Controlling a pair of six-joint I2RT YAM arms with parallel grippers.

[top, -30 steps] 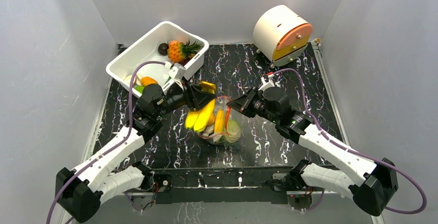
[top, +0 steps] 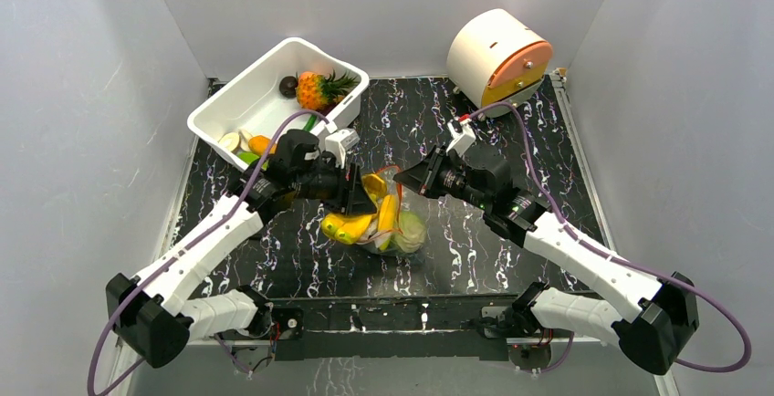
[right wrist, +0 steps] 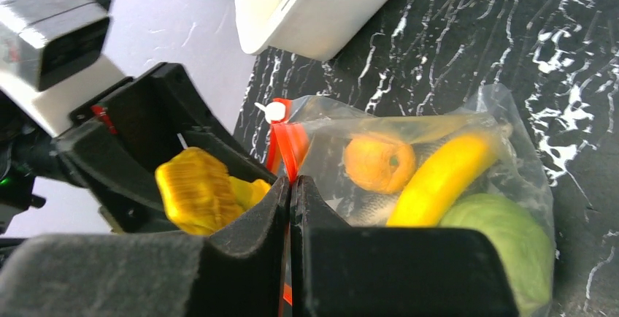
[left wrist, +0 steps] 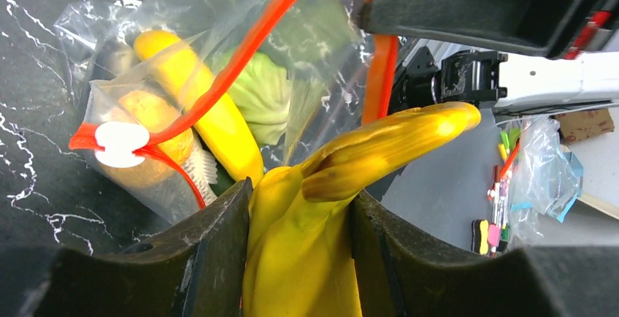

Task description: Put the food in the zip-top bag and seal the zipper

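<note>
The clear zip bag (right wrist: 504, 134) with red zipper lies on the black table, holding a banana (right wrist: 441, 182), an orange-yellow round food (right wrist: 378, 161) and a green cabbage (right wrist: 496, 247). My left gripper is shut on a bunch of bananas (top: 342, 226) beside and above the bag's opening. My right gripper is shut at the red zipper edge of the bag, holding it up.
A white tub (top: 202, 122) with pineapple (top: 315, 91) and other food stands at back left. A cream drum-shaped box (top: 484, 45) stands at back right. The table's front right is clear.
The left gripper and bananas have moved down and turned slightly toward the bag's opening. The right gripper has shifted slightly left with the bag's edge.
</note>
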